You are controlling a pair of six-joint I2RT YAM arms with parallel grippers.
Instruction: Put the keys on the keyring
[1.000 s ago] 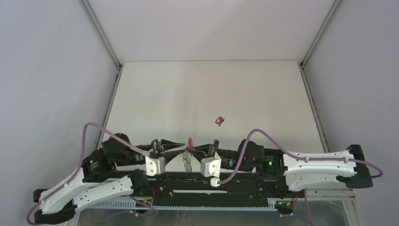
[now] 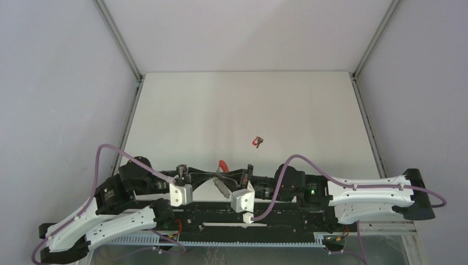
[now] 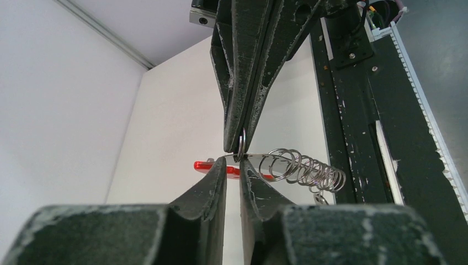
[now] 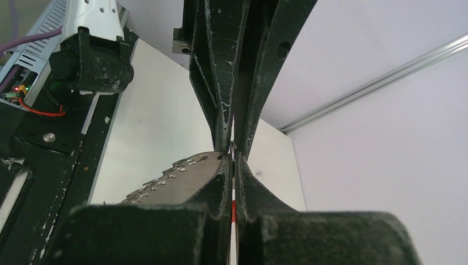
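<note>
My left gripper and right gripper meet tip to tip above the front of the table. Between their tips stands a thin metal ring, seen nearly edge-on. The right fingers are shut on it. The left fingers are shut, with no clear grip on anything. A wire coil extends from the tips toward the front edge, beside a flat metal blade with coil loops along its edge. A red piece points toward the back. The fingers hide how these parts join.
A small bunch of keys with a red part lies apart on the white table, farther back and right of the grippers. The rest of the tabletop is bare. Walls enclose both sides and the back.
My left gripper has gone from open to shut. The right gripper has shifted slightly left, and the hanging coil has swung to lean toward the right. The keys on the table have not moved.
</note>
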